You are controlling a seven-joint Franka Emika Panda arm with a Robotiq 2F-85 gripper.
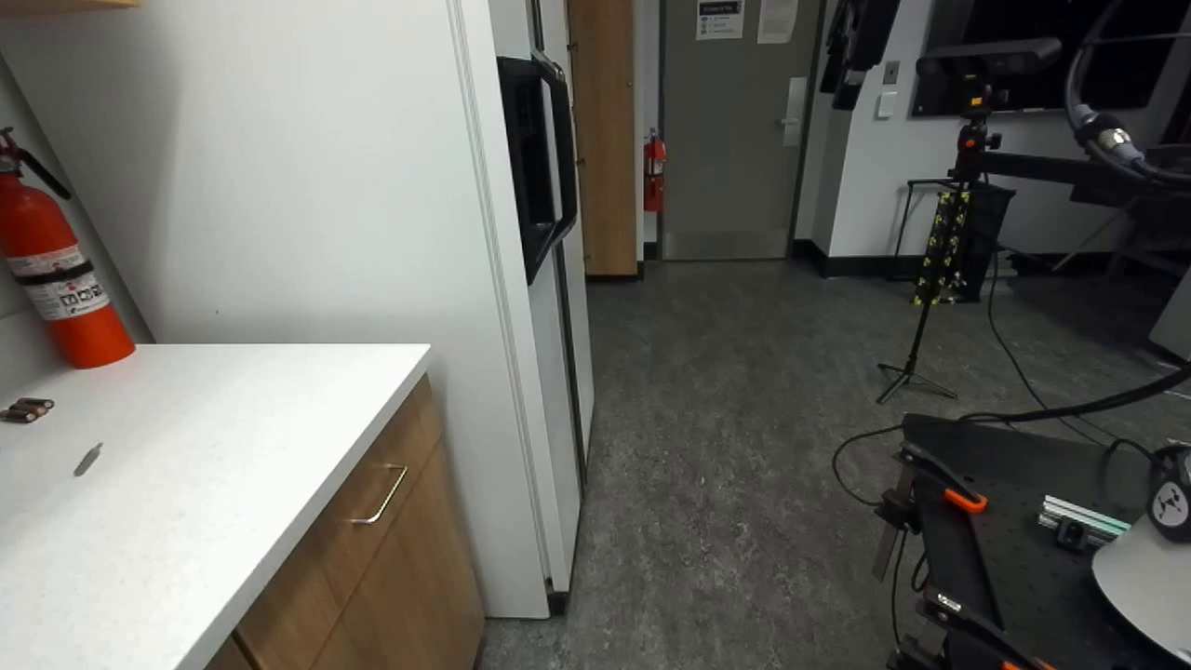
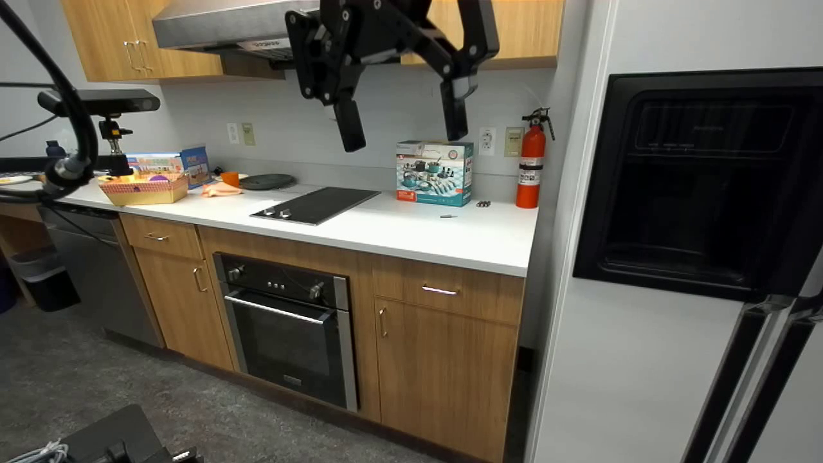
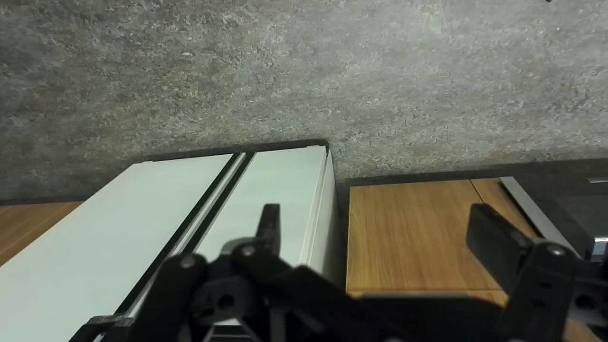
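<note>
My gripper [image 2: 402,137] hangs in the air at the top of the second exterior view, open, its two black fingers wide apart with nothing between them. Behind it, on the white counter [image 2: 494,235], stand a cookware box [image 2: 434,173] and a red fire extinguisher [image 2: 530,162]. A small grey tool [image 1: 87,459] and several batteries [image 1: 27,409] lie loose on that counter. From the wrist, the gripper is seen above the wooden cabinet [image 3: 410,233] and the white fridge [image 3: 279,188], touching neither as far as shows. The first exterior view shows only part of the gripper, at the top, right of the door.
Left of the box are a black cooktop [image 2: 316,205], a dark plate [image 2: 267,181] and a basket [image 2: 146,190]. Under the cooktop sits an oven [image 2: 285,332]. The fridge with its black dispenser [image 2: 698,181] borders the counter on the right. Open floor [image 1: 715,447] lies in front.
</note>
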